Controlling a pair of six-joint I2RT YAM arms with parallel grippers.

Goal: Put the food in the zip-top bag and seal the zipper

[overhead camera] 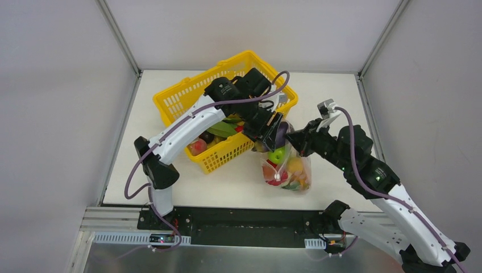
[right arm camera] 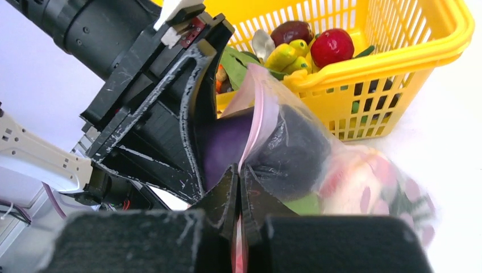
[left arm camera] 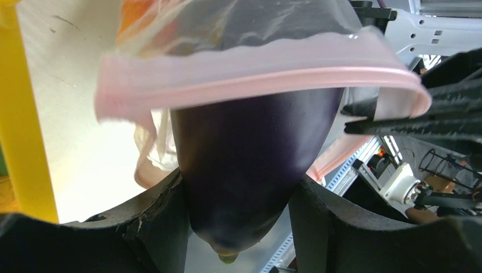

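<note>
A dark purple eggplant [left arm camera: 256,153] is gripped between the fingers of my left gripper, its stem end toward the gripper. The eggplant's far part passes through the mouth of the clear zip top bag [left arm camera: 256,71], under its pink rim. In the top view the bag [overhead camera: 291,170] hangs from my right gripper with a green apple [overhead camera: 276,156] and other colourful food inside. My right gripper is shut on the bag's rim at one side of the mouth, with only the thin film between its fingertips.
Behind and left of the bag stands a yellow basket [overhead camera: 223,159] holding more food, among it a red fruit [right arm camera: 331,48] and yellow bananas or peppers [right arm camera: 287,57]. The table [overhead camera: 335,182] is clear to the bag's right and front.
</note>
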